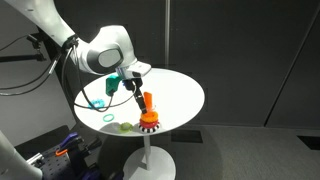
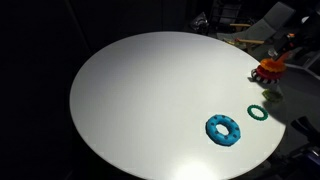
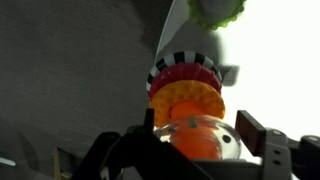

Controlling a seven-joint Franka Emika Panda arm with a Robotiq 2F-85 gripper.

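Observation:
A stacking toy (image 1: 149, 119) with an orange top layer stands at the round table's near edge. In the wrist view its orange ring (image 3: 188, 97) lies over a red layer and a black-and-white checkered base (image 3: 170, 62). An upright orange piece (image 1: 148, 101) rises above the stack. My gripper (image 1: 142, 97) is right beside that piece, above the stack. In the wrist view, a glossy clear shape with orange in it (image 3: 198, 143) fills the space between the dark fingers. Whether they grip it is unclear.
A teal ring (image 2: 222, 130) and a thin green ring (image 2: 258, 113) lie on the white table (image 2: 165, 90). A small yellow-green ring (image 2: 272, 96) is near the toy. The table's middle is clear. Floor shows beyond the edge.

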